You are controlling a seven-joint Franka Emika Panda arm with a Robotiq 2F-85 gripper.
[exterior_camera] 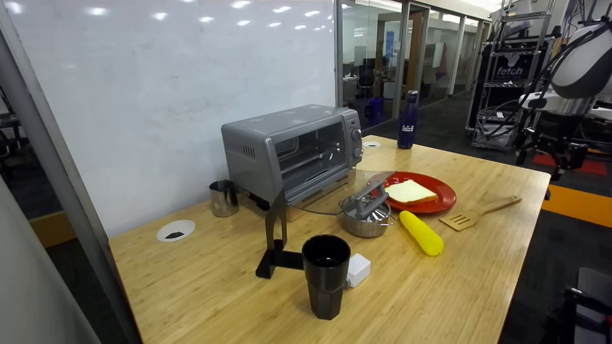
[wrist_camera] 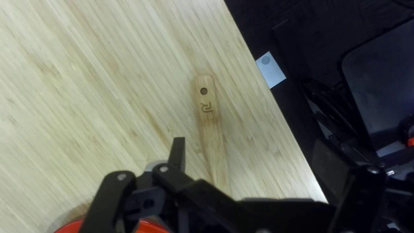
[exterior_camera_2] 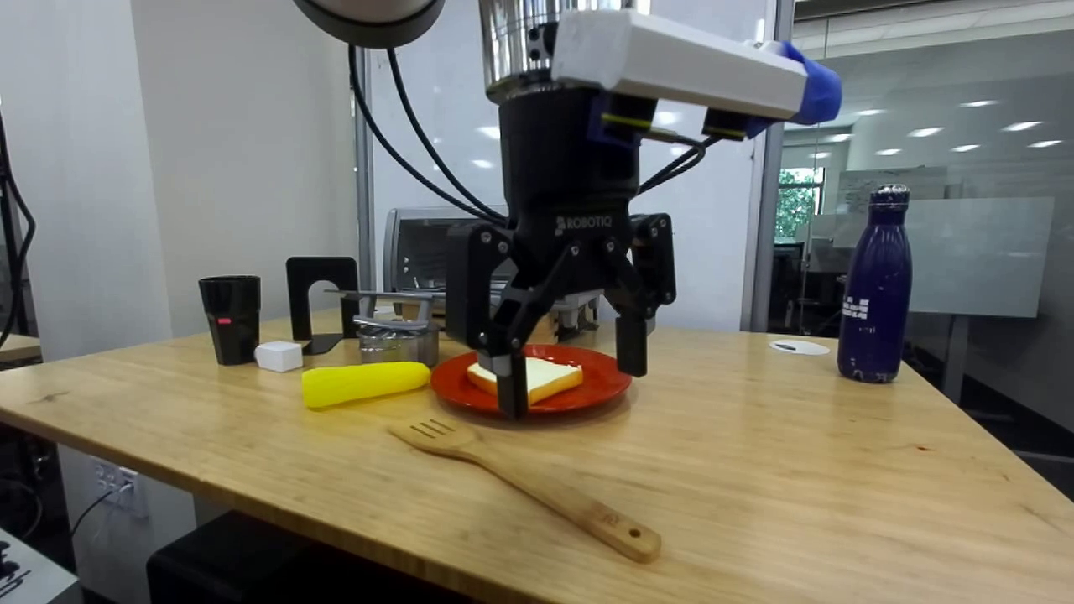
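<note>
My gripper (exterior_camera_2: 571, 372) stands open above the table, its two fingers apart and nothing between them. Seen in exterior view 1, the gripper (exterior_camera: 539, 166) hangs at the far right, by the table's edge. A wooden slotted spatula (exterior_camera_2: 534, 483) lies flat on the table; its handle (wrist_camera: 209, 120) shows in the wrist view beyond the fingers, while its slotted head is hidden there. On a red plate (exterior_camera: 444, 192) rests a slice of bread (exterior_camera: 410, 192). A yellow elongated object (exterior_camera: 421, 232) lies beside the plate.
A grey toaster oven (exterior_camera: 292, 149) with its glass door lowered stands at the wall. Near it are a steel pot (exterior_camera: 367, 220), a metal cup (exterior_camera: 224, 198), a black stand (exterior_camera: 277, 246), a black tumbler (exterior_camera: 325, 281) and a white block (exterior_camera: 358, 269). A blue bottle (exterior_camera_2: 876, 292) stands at the far corner.
</note>
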